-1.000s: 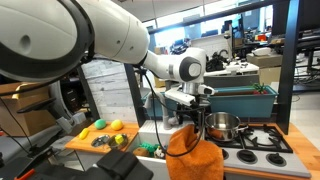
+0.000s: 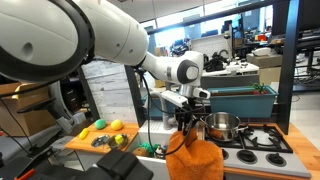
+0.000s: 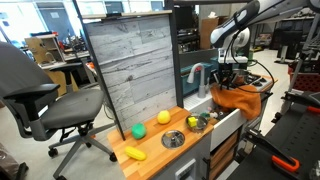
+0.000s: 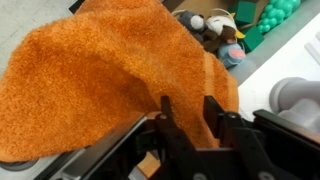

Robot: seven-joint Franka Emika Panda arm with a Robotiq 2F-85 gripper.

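An orange towel (image 2: 196,160) hangs over the front of the counter by the sink, its lower part spreading down the cabinet front. My gripper is at the towel's upper part, its dark fingers apart with orange cloth showing around and between them. In exterior view 2 the towel (image 3: 237,100) lies below the arm, at the far end of the counter. Whether the cloth is pinched by the fingers is not clear.
Right of the towel are a steel pot (image 2: 222,124) and a black-grated stove (image 2: 262,138). A sink (image 2: 155,138) with green items lies left of it. A yellow banana (image 3: 135,153), a green ball (image 3: 138,131) and a yellow ball (image 3: 164,116) sit on the wooden counter.
The arm's wrist has come slightly lower and to the left. The towel's upper edge and folds have shifted a little, with its lower part still hanging down the front.
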